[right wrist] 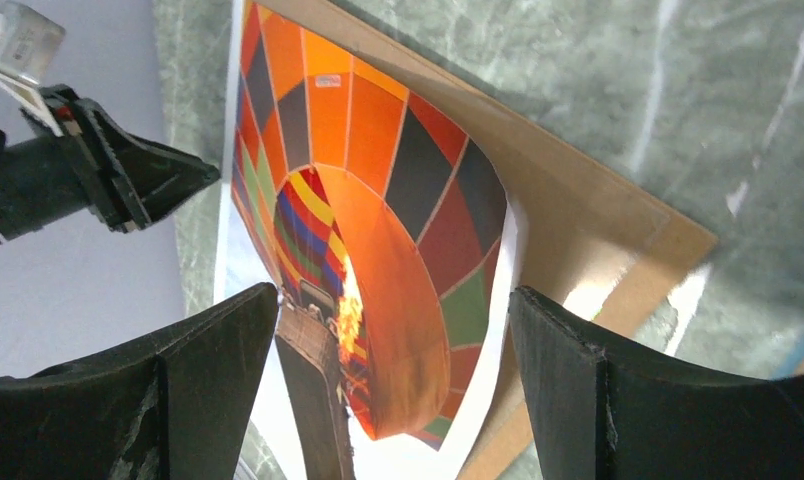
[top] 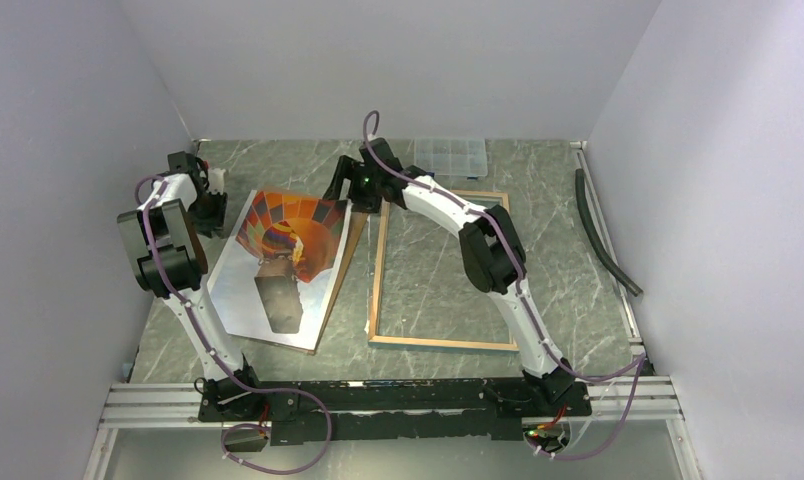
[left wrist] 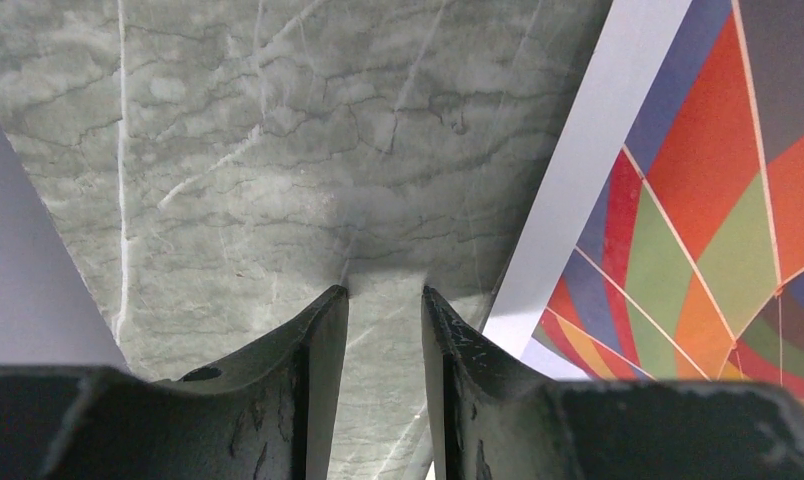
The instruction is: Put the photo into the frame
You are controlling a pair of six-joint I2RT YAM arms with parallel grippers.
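Note:
The photo [top: 296,250], a hot-air balloon print with white borders, lies slightly tilted on a wooden board [top: 350,250] that shows along its right side. In the right wrist view, the photo's right edge [right wrist: 508,270] bows up off the board. My right gripper stands open at that upper right part, with the edge between its spread fingers but no grip on it. To its right in the top view lies the empty wooden frame [top: 378,270]. My left gripper, partly open and empty, is over bare table just left of the photo's white left border [left wrist: 568,200].
A clear plastic tray [top: 450,157] sits at the back, behind the frame. On the far right a dark tube [top: 603,232] lies by the wall. The table's left strip beside the photo is narrow. My right arm reaches across the frame's upper part.

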